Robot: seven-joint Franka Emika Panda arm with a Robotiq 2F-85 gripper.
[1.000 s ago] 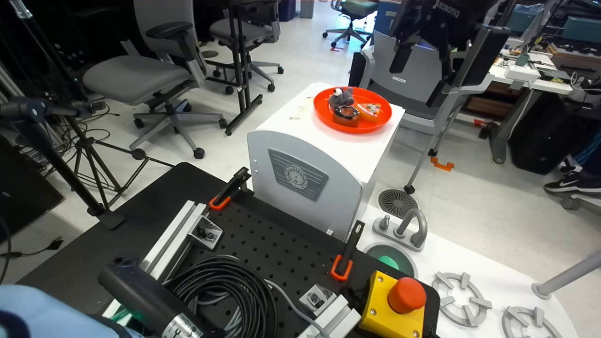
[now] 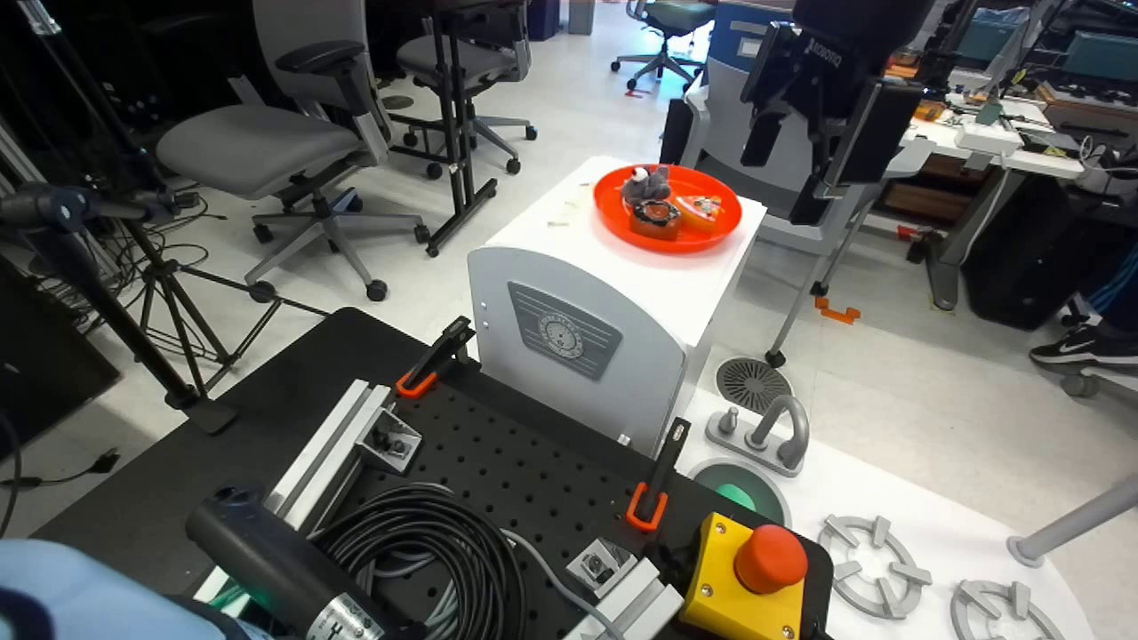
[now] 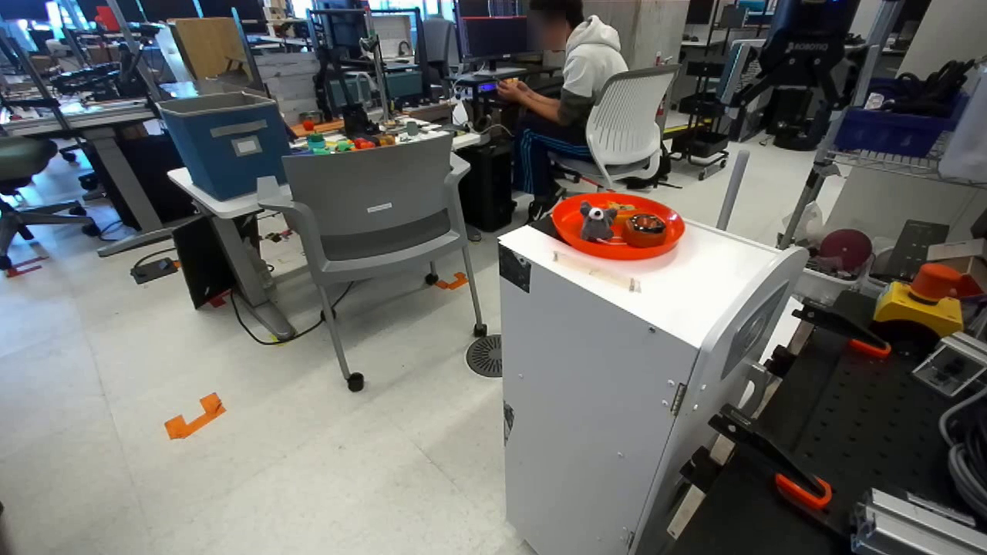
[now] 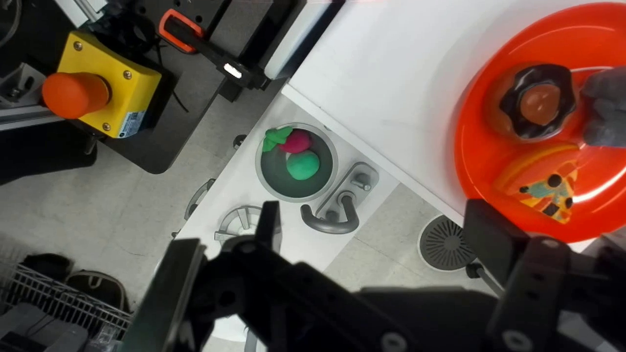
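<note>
My gripper (image 2: pixel 787 176) hangs in the air to the right of the red plate (image 2: pixel 683 236), clear of it. In the wrist view the fingers stand wide apart, with nothing held between the fingers. On the plate lie a brown doughnut with dark icing (image 4: pixel 537 102), a toy pizza slice (image 4: pixel 543 190) and a grey plush animal (image 3: pixel 597 220). Inside the small round sink (image 4: pixel 270 187) are a green toy (image 4: pixel 303 165) and a magenta toy with green leaves (image 4: pixel 297 141).
The plate rests on a tall white cabinet (image 3: pixel 592 370). A grey faucet (image 4: pixel 331 223) rises beside the sink, and a burner ring (image 2: pixel 872 565) sits on the white counter. Clamps (image 2: pixel 656 480) and a yellow emergency stop box (image 2: pixel 709 581) stand on the black table. A grey chair (image 3: pixel 379 208) is behind the cabinet.
My gripper sits lower in exterior view 1 than a second ago, and its body has shifted slightly left. The plate and its toys have not moved.
</note>
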